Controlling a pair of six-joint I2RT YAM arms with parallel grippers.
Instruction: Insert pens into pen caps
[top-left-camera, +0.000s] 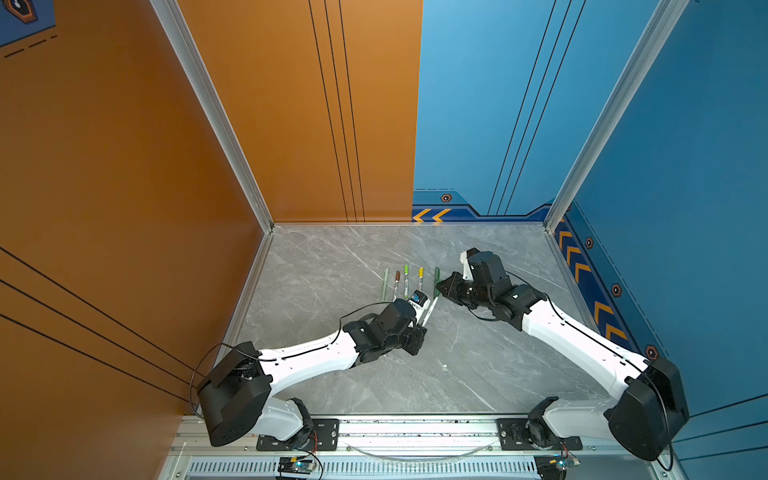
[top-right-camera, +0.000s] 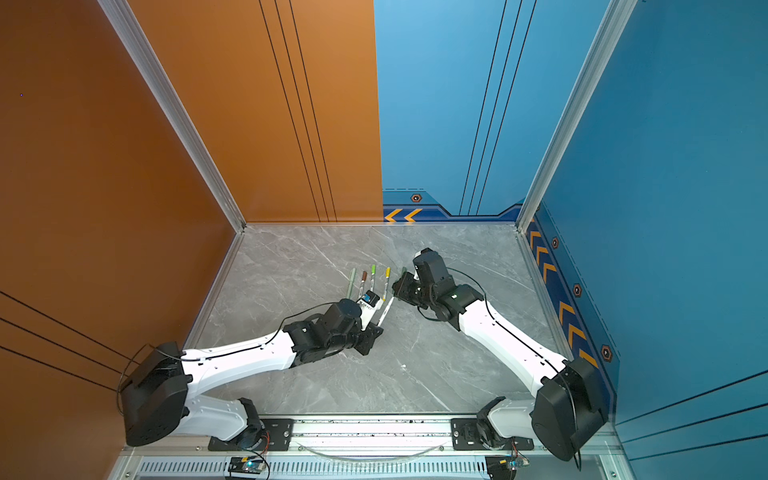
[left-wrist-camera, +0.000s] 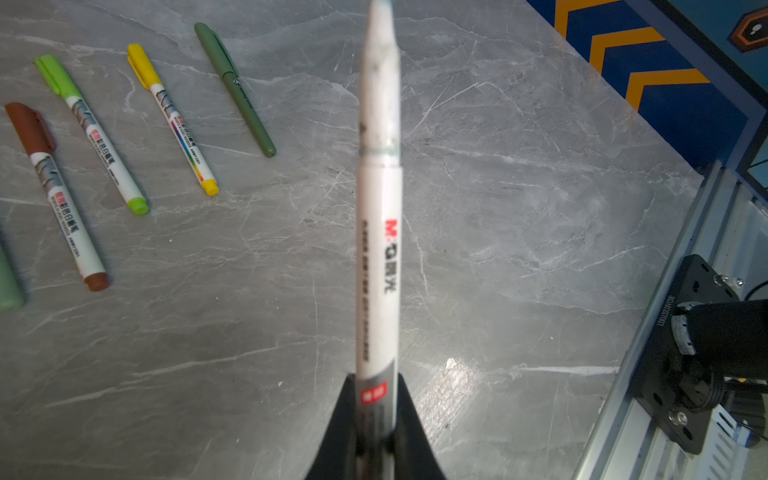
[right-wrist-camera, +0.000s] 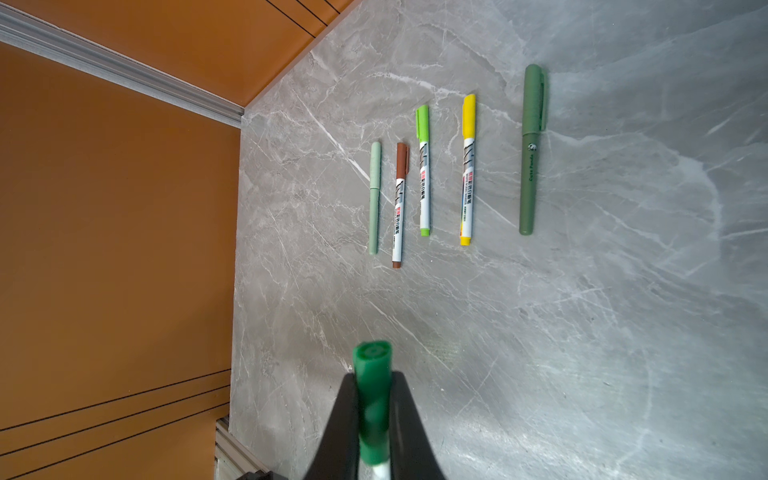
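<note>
A white uncapped pen (left-wrist-camera: 377, 280) points upward in the left wrist view, its tapered nib end reaching the top edge. My left gripper is shut around its lower barrel. In the right wrist view, a green cap (right-wrist-camera: 373, 368) sits between the fingers of my right gripper, which is shut on it. Something white shows just below the cap. From above, the white pen (top-left-camera: 430, 310) slants from the left gripper up to the right one. The right gripper covers the meeting point, so I cannot tell whether the nib is inside the cap.
Behind the grippers, several capped pens lie in a row: pale green (right-wrist-camera: 374, 200), brown (right-wrist-camera: 400, 208), lime green (right-wrist-camera: 424, 172), yellow (right-wrist-camera: 468, 172) and dark green (right-wrist-camera: 529, 152). The grey tabletop (top-left-camera: 480, 360) in front and to the right is clear.
</note>
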